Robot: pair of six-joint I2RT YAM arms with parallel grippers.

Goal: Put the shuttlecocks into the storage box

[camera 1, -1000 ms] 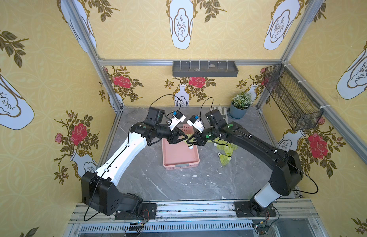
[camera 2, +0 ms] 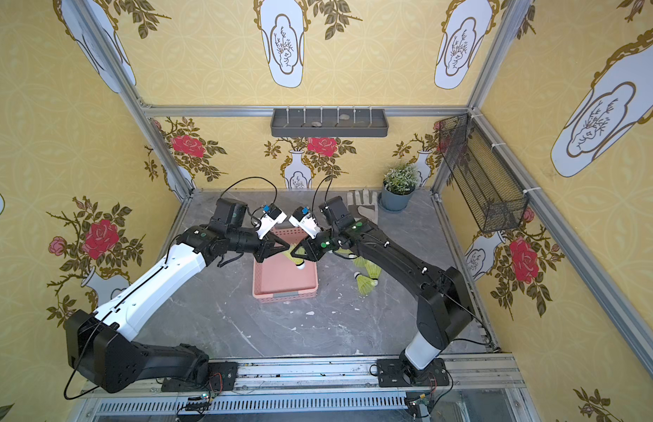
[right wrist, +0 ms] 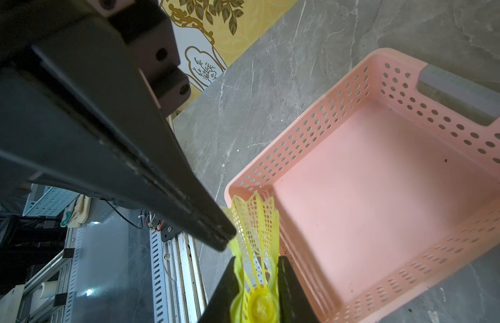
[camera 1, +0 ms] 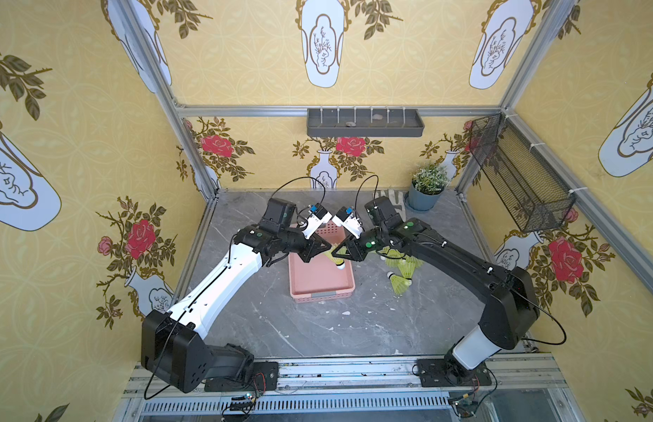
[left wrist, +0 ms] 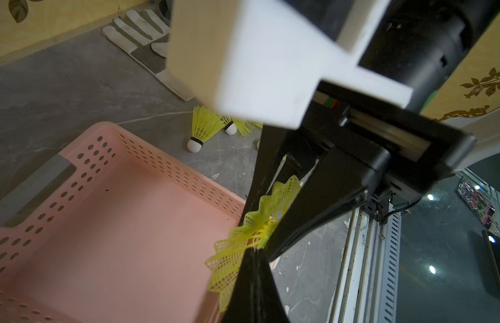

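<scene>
A pink storage box sits mid-table, its floor empty in both wrist views. Above it my right gripper is shut on a yellow shuttlecock, whose fanned skirt faces my left gripper in the left wrist view. My left gripper is shut just left of it; its tips reach toward the skirt, and nothing clearly shows between them. Several yellow shuttlecocks lie on the table right of the box, some partly behind the right arm.
A plant pot stands at the back right, with a glove beside it. A grey shelf and a wire basket hang on the walls. The table left of the box is clear.
My left gripper has moved slightly down over the last second. My right gripper with the shuttlecock has barely moved.
</scene>
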